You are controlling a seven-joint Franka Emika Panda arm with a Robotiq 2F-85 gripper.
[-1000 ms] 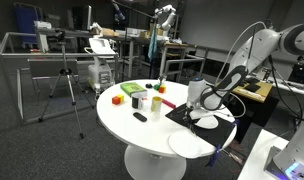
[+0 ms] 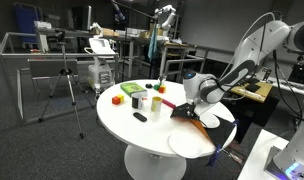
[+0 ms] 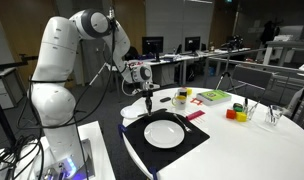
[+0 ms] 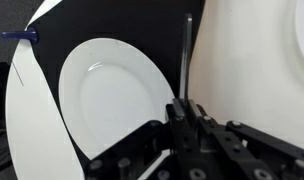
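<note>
My gripper is shut on a long, thin dark utensil (image 4: 187, 55), which reaches away from the fingers in the wrist view. What kind of utensil it is, I cannot tell. To its left lies a white oval-looking plate (image 4: 112, 95) on a black mat (image 4: 137, 28). In exterior view 2 the same plate (image 3: 164, 133) rests on the mat (image 3: 190, 140), with the gripper (image 3: 149, 101) behind it. Exterior view 1 has an orange-brown strip (image 2: 200, 128) near the gripper (image 2: 180, 110), across the mat area.
A second white plate (image 2: 186, 144) lies near the table's front edge. Cups (image 2: 156, 104), a green book (image 2: 131, 88), coloured blocks (image 2: 118, 100) and a dark object (image 2: 140, 117) occupy the table's other side. A blue clamp (image 4: 30, 35) sits at the edge.
Over the last second the arm has shifted and turned slightly above the mat. The orange-brown strip has come into view and grown longer. The plates have stayed put.
</note>
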